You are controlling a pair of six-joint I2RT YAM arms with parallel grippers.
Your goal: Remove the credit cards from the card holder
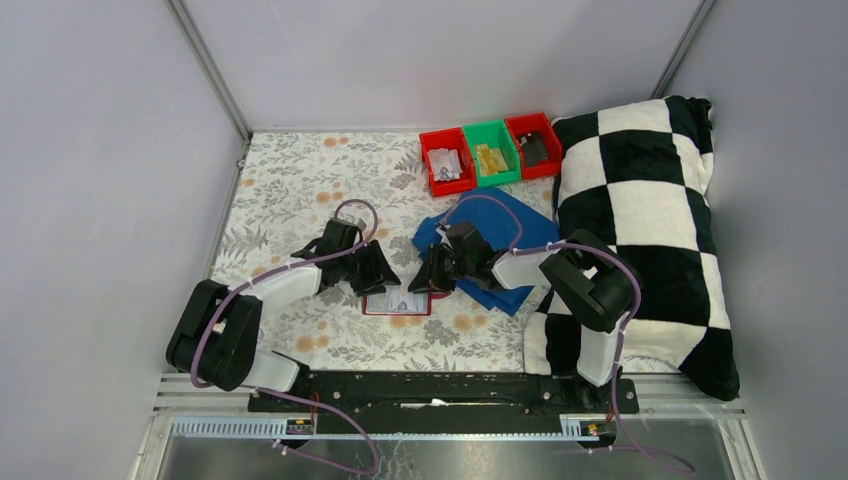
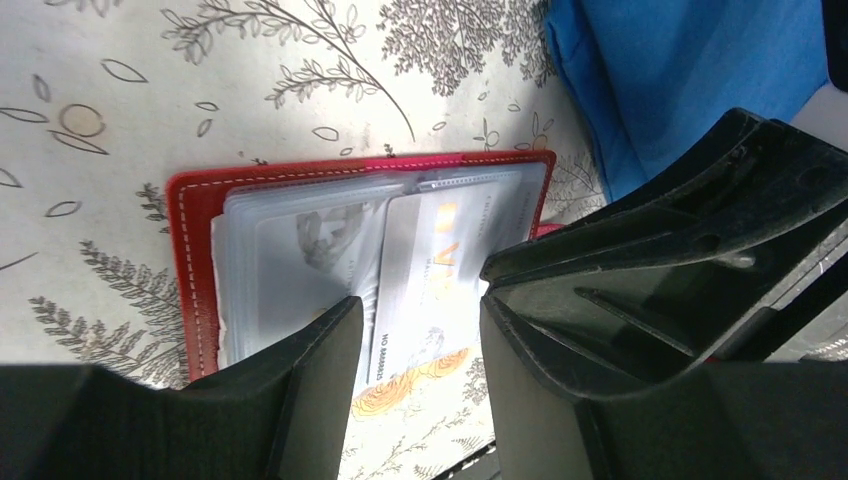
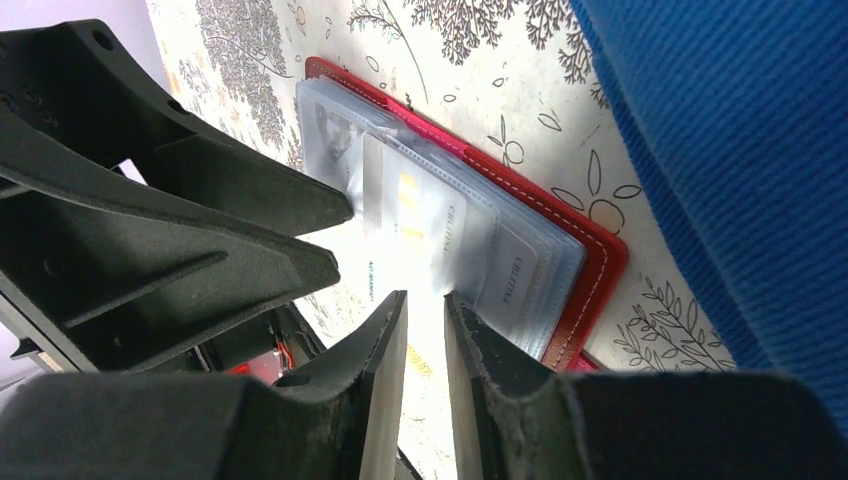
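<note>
The card holder (image 1: 372, 311), red-edged with clear sleeves, lies spread on the patterned cloth. A pale card (image 2: 440, 240) with yellow print rests over its middle, its lower part reaching past the sleeves toward the front. My left gripper is part open, its fingers on either side of the card's left edge as its own view looks down; contact cannot be told. From the other side, my right gripper is open by a narrow gap over the card, with no clear grip showing. Both grippers face each other closely above the holder (image 3: 590, 290).
Behind stand a red bin (image 1: 437, 188), a green bin (image 1: 500, 180) and another red bin (image 1: 550, 172) with things inside. A blue cloth (image 1: 515, 298) lies beside the holder on the right, and a checkered cushion (image 1: 640, 250) fills the far right. Cloth at left is clear.
</note>
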